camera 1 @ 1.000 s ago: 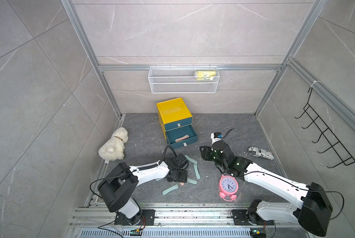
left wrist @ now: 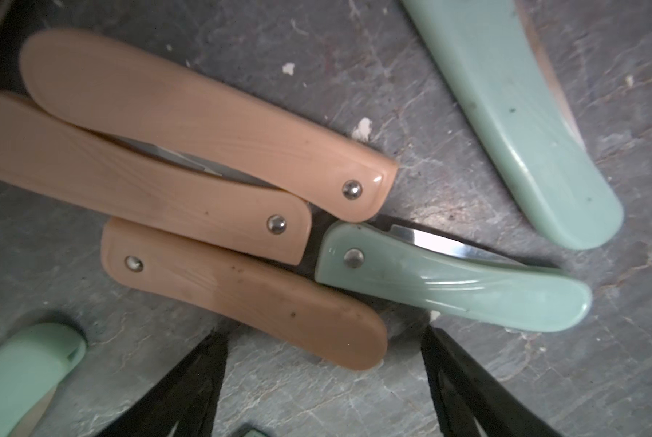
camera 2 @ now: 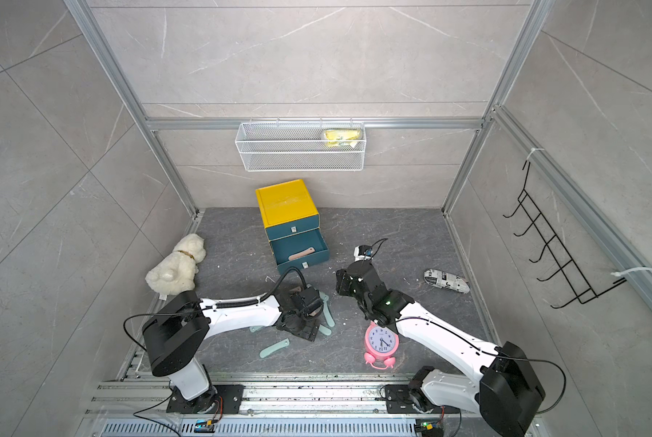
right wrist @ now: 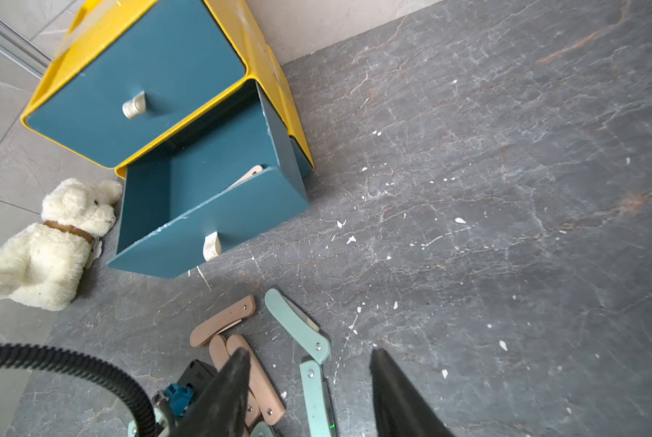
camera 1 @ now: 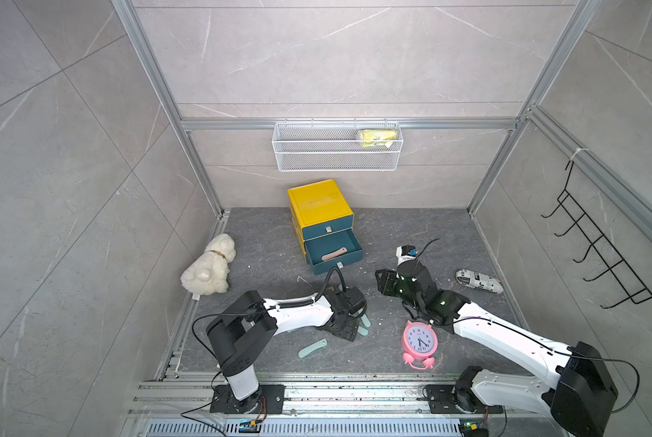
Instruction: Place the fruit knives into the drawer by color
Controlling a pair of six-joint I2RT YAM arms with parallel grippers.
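My left gripper is low over a cluster of folded knives, fingers apart around the lower end of a pink knife (left wrist: pixel 245 287). Two more pink knives (left wrist: pixel 209 123) lie above it; mint knives (left wrist: pixel 449 280) lie around them, one at lower left (camera 1: pixel 312 348). The lower teal drawer (right wrist: pixel 187 225) of the yellow cabinet (camera 1: pixel 318 200) stands open with a pink knife (camera 1: pixel 334 252) inside; the upper one is shut. My right gripper is open, raised right of the cluster and drawer.
A white plush toy (camera 1: pixel 205 269) is at left. A pink alarm clock (camera 1: pixel 419 338) sits near the front, a grey patterned case (camera 1: pixel 478 280) at right. A wire basket (camera 1: pixel 336 149) hangs on the back wall. The back right floor is clear.
My left arm has moved rightward over the knives, its gripper now covering more of the mint ones in the top view. My right gripper has shifted slightly rightward.
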